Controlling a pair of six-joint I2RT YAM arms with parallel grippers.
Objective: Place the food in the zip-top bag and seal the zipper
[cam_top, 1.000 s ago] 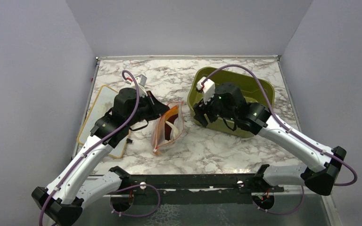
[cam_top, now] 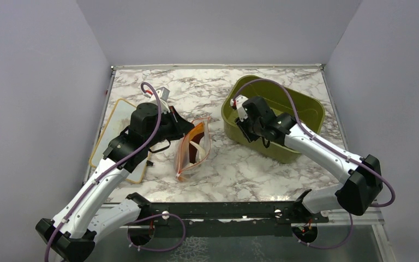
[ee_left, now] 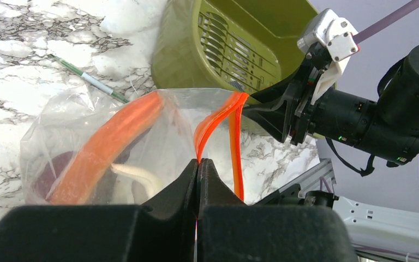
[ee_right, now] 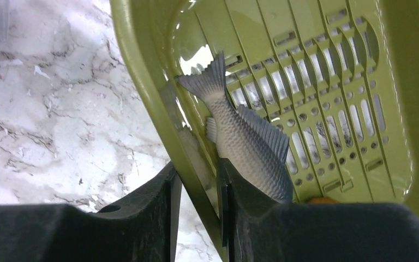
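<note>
The zip top bag [cam_top: 192, 150] lies open on the marble table, with an orange long item [ee_left: 109, 136] and a pale curved item [ee_left: 142, 177] inside. My left gripper is shut at the bag's orange zipper edge [ee_left: 237, 103], pinching it. In the right wrist view my right gripper is at the near wall of the green basket [ee_right: 153, 98], one finger outside and one inside, astride the rim. A grey fish [ee_right: 240, 142] lies in the basket beside that wall; an orange item is partly hidden below it.
A white board [cam_top: 106, 136] with a tan edge lies under the left arm. A green pen-like stick [ee_left: 87, 79] lies beside the bag. Bare table [cam_top: 240, 180] shows in front of the basket.
The right arm has shifted, its gripper now at the basket rim, and the basket sits slightly farther right. The left gripper and bag are nearly unchanged.
</note>
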